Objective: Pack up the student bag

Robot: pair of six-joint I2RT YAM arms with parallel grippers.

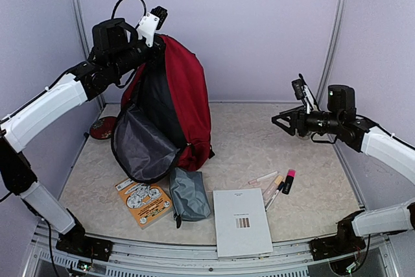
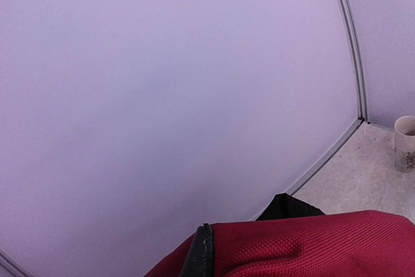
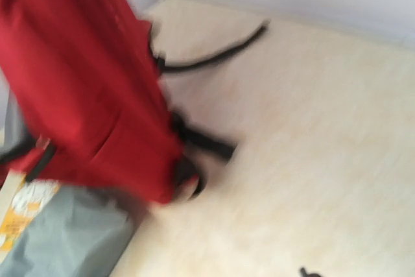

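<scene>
A red backpack (image 1: pixel 188 89) hangs open, its grey-lined front flap drooping, held high by my left gripper (image 1: pixel 154 47), which is shut on its fabric; red cloth (image 2: pixel 311 238) fills the bottom of the left wrist view. My right gripper (image 1: pixel 284 121) is apart from the bag at right, fingers parted, open. On the table lie an orange book (image 1: pixel 144 202), a grey pouch (image 1: pixel 189 196) (image 3: pixel 71 238) at the bag's foot, a white notebook (image 1: pixel 242 223), and several pens and markers (image 1: pixel 288 182).
A dark red round object (image 1: pixel 102 128) lies at back left. A white cup (image 2: pixel 405 144) stands on the table in the left wrist view. The table's middle right (image 1: pixel 253 147) is clear.
</scene>
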